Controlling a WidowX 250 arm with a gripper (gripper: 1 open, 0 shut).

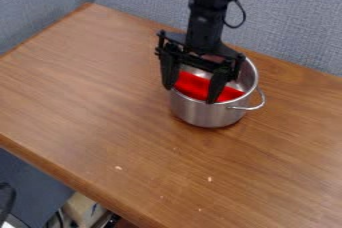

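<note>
A steel pot (203,111) with two wire handles stands on the wooden table. A red object (223,94) lies inside it. My black gripper (190,87) is down at the pot, its fingers reaching into it over the red object. The gripper hides part of the pot's rim and of the red object. Whether the fingers are closed on it I cannot tell.
The wooden table (94,92) is bare to the left, front and right of the pot. Its front-left edge drops to a grey floor with cables. Grey padded walls stand behind.
</note>
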